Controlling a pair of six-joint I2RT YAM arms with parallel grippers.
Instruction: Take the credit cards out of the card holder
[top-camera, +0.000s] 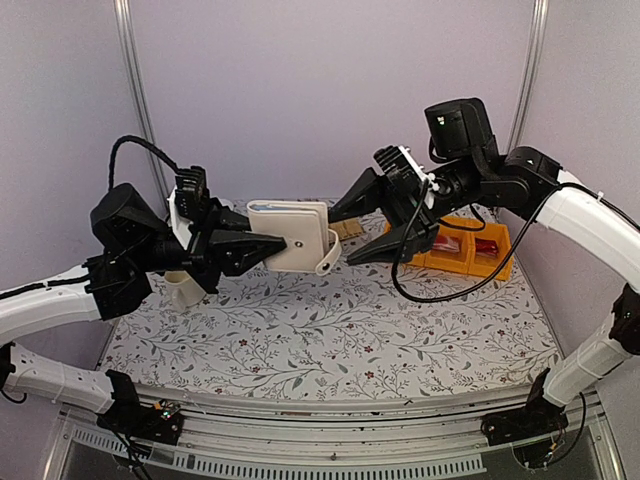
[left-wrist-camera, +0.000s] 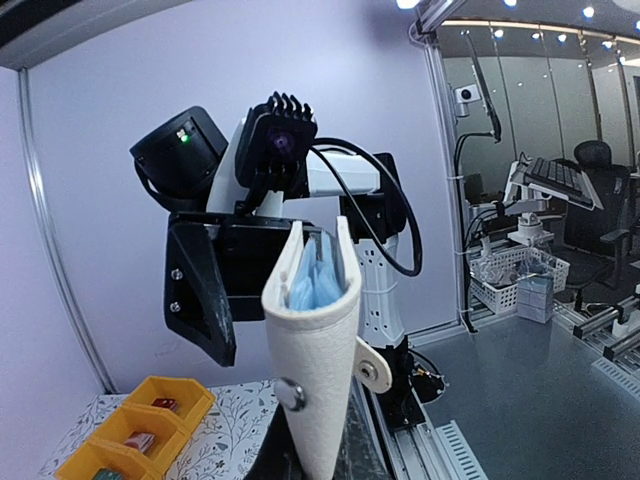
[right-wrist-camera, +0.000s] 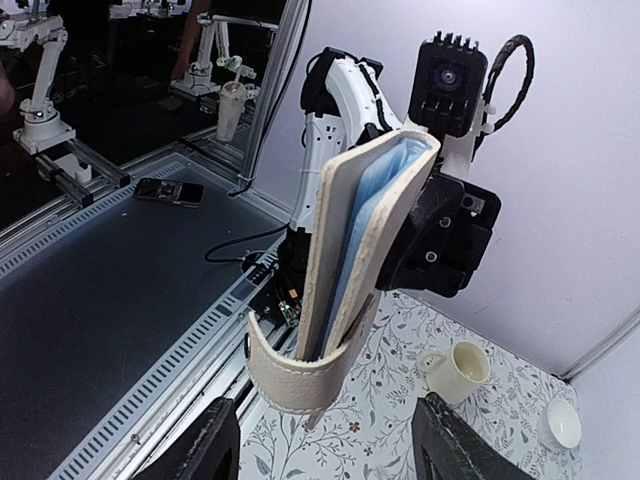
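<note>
The cream card holder (top-camera: 305, 236) is up in the air above the table, its left side pinched by my shut left gripper (top-camera: 268, 245). Its strap (right-wrist-camera: 297, 384) hangs loose, sticking out on the right with a snap stud (left-wrist-camera: 368, 370). Seen from the left wrist, the holder's mouth gapes at the top and shows light blue sleeves (left-wrist-camera: 316, 275) inside. No separate card can be made out among them. Just right of the holder, my right gripper (top-camera: 345, 236) is open, with no object gripped; its fingers (right-wrist-camera: 212, 440) are spread in the right wrist view.
An orange tray (top-camera: 455, 262) with several compartments and small packets stands at the back right, behind the right arm. A cream mug (top-camera: 183, 290) sits at the left of the table. The patterned table's front and middle (top-camera: 330, 345) are clear.
</note>
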